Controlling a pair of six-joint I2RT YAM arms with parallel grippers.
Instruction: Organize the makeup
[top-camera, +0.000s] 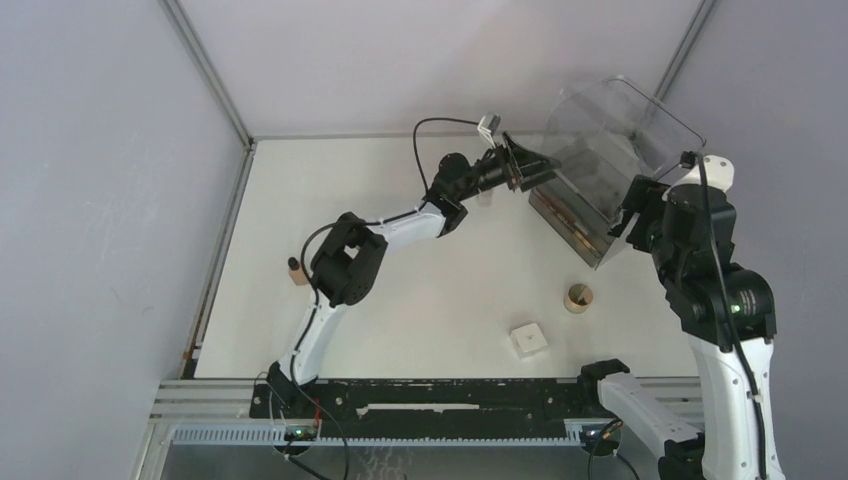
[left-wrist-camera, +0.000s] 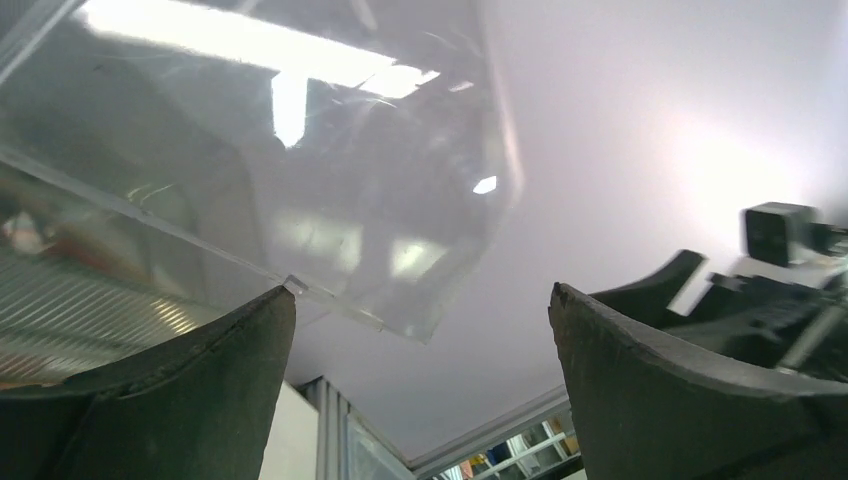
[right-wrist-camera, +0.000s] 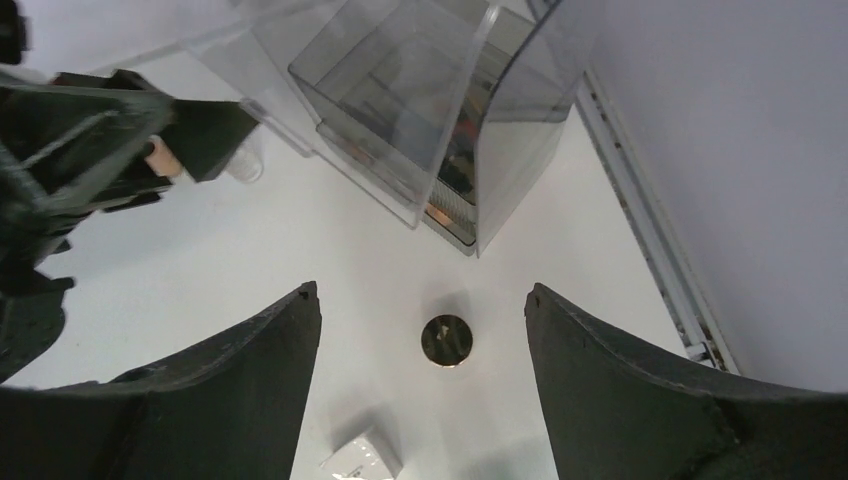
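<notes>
The clear acrylic organizer (top-camera: 583, 205) stands at the back right, its lid raised, with items inside. My left gripper is open at the lid (left-wrist-camera: 380, 200), with nothing visible between its fingers. My right gripper is open, to the organizer's right in the top view, with nothing held. A foundation bottle (top-camera: 298, 273) stands at the left. A round tan container with a dark top (top-camera: 578, 298) is in front of the organizer. A white cube (top-camera: 529, 340) lies nearer the front. In the right wrist view, small bottles (right-wrist-camera: 163, 158) stand left of the organizer, partly hidden.
The white table (top-camera: 440, 300) is mostly clear at the middle and back left. Walls with metal rails (top-camera: 683, 55) border the back and sides. My left arm stretches diagonally across the table.
</notes>
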